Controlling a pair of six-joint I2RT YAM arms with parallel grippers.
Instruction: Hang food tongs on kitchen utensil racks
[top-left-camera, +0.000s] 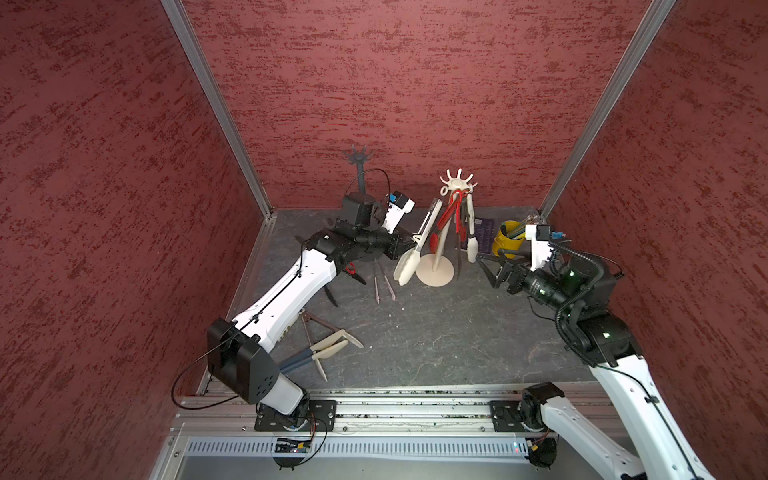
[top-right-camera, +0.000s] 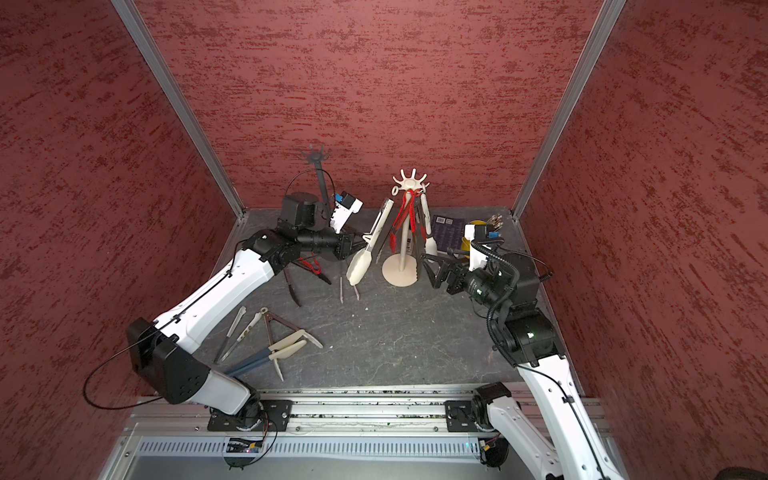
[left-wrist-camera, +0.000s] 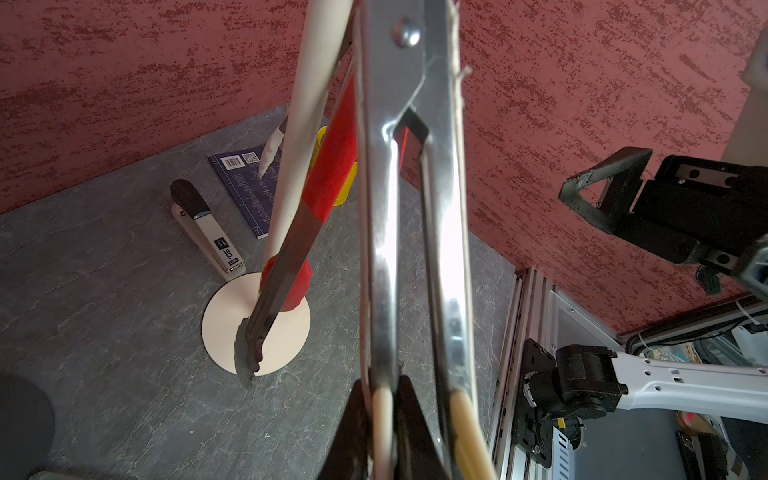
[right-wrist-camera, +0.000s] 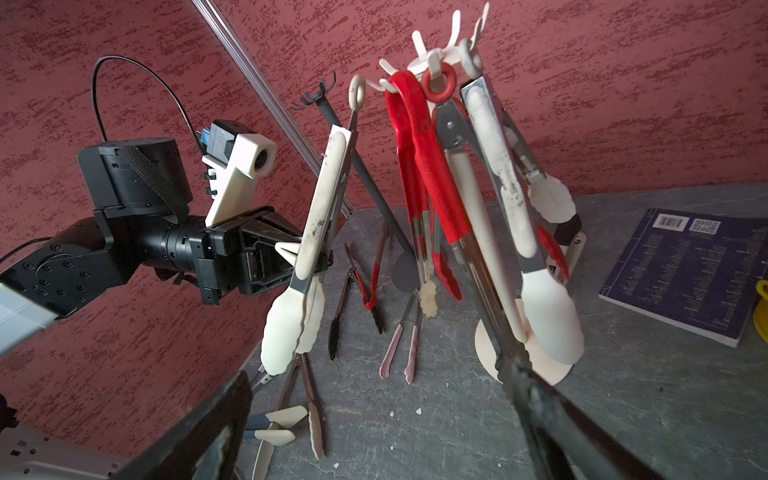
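Observation:
My left gripper (top-left-camera: 410, 241) is shut on white-and-steel food tongs (right-wrist-camera: 318, 216), which hang steeply with their pale heads down. In the right wrist view, the tongs' ring (right-wrist-camera: 357, 92) is beside the left hook tips of the cream utensil rack (right-wrist-camera: 504, 272); I cannot tell whether it sits on a hook. Steel arms (left-wrist-camera: 384, 264) of these tongs fill the middle of the left wrist view. Red tongs (right-wrist-camera: 424, 152) and other white tongs (right-wrist-camera: 512, 192) hang from the rack. My right gripper (top-left-camera: 497, 266) stands open to the rack's right, apart from it, nothing between its fingers.
Several loose tongs (top-left-camera: 328, 345) lie on the table's left side. A dark rack (right-wrist-camera: 364, 164) stands at the back left. Behind the cream rack are a dark blue book (right-wrist-camera: 680, 264) and a yellow container (top-left-camera: 507, 240). The table's front middle and right are clear.

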